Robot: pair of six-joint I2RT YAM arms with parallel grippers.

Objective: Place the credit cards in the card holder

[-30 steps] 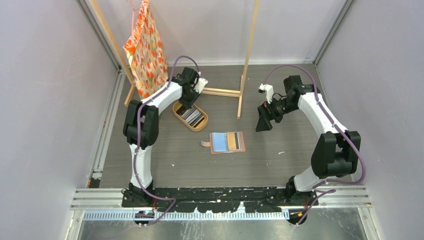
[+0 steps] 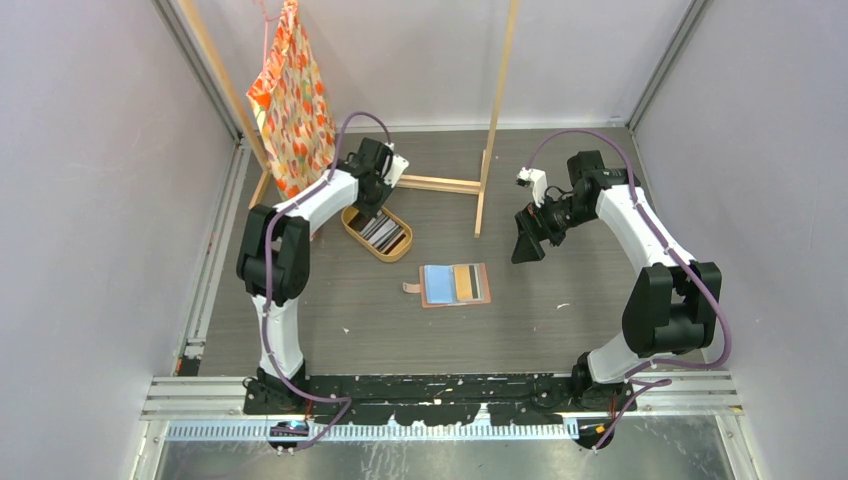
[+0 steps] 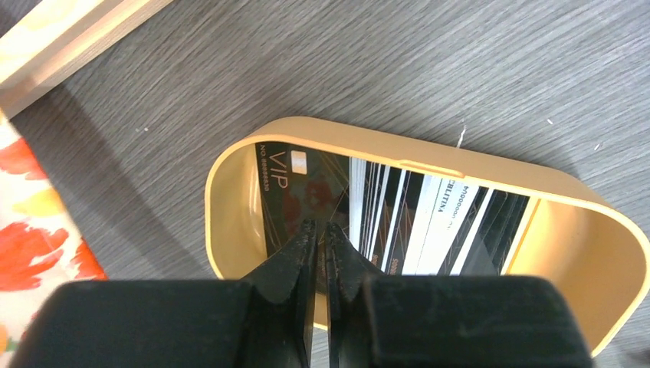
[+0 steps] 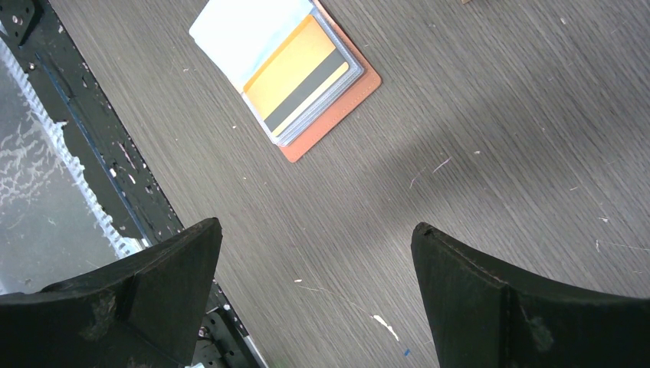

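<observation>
A yellow oval box (image 3: 602, 230) holds a row of cards (image 3: 439, 218) and a dark VIP card (image 3: 303, 188) at its left end. My left gripper is shut over that left end, its tips in front of the dark card, with nothing visible between them. The open card holder (image 4: 339, 121), tan leather with blue sleeves and a yellow card (image 4: 287, 65) on top, lies flat in the middle of the table, front of the box. My right gripper stands open and empty above the table, right of the holder.
An orange patterned cloth (image 2: 295, 100) hangs at the back left from a wooden frame (image 2: 440, 185), whose base runs behind the box. The table (image 2: 530, 320) is clear around the holder and toward the front.
My left arm has shifted slightly left and down in the top view, and the yellow box has moved slightly left with it. The right arm is unchanged.
</observation>
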